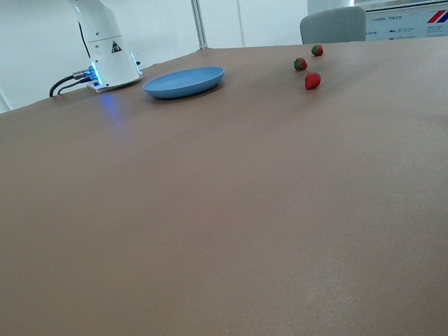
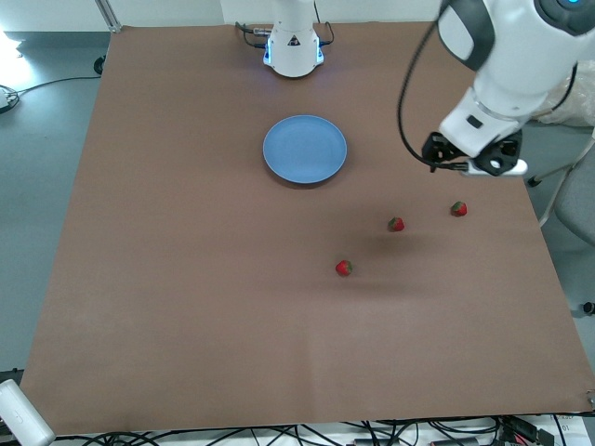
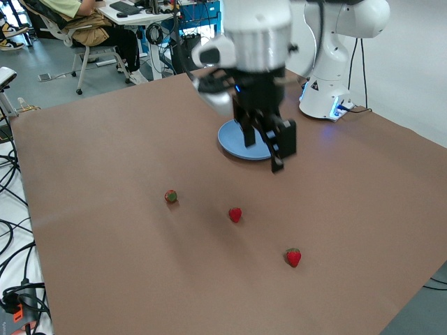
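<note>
Three small strawberries lie apart on the brown table: one (image 2: 344, 268) nearest in the left view, one (image 2: 396, 224) in the middle, one (image 2: 459, 209) at the right. A blue plate (image 2: 305, 149) lies farther back, empty. My black gripper (image 3: 277, 151) hangs high above the table's right side, partly covering the plate in the right view; in the left view it is at the upper right, mostly behind its housing. I cannot tell whether it is open or shut. The top view shows plate and strawberries, no gripper.
My white robot base (image 2: 294, 51) with cables stands at the table's back edge. The rest of the brown table (image 2: 232, 307) is bare. Cables run along the near edge, and a grey chair (image 2: 576, 200) stands beside the right edge.
</note>
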